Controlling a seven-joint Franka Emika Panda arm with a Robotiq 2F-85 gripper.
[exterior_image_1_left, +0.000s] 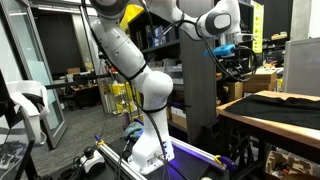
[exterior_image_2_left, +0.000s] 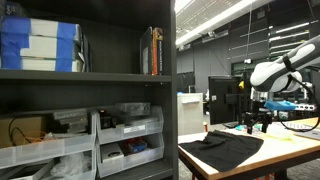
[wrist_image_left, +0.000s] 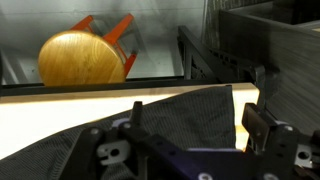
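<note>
A black cloth (exterior_image_1_left: 275, 108) lies spread on the wooden table. In exterior view 2 the same cloth (exterior_image_2_left: 225, 148) covers much of the tabletop, with bare wood along its edges. My gripper (exterior_image_1_left: 240, 70) hangs above the cloth. Seen from the wrist, my gripper is open, its two dark fingers wide apart. Between and beyond them shows the cloth (wrist_image_left: 185, 118), with one corner near the table's edge. Nothing is held.
Beyond the table edge in the wrist view stands a round wooden stool (wrist_image_left: 80, 60) with red legs. A dark shelf unit (exterior_image_2_left: 90, 88) holds plastic bins (exterior_image_2_left: 130, 130). Boxes (exterior_image_1_left: 262, 82) sit behind the table (exterior_image_1_left: 270, 128).
</note>
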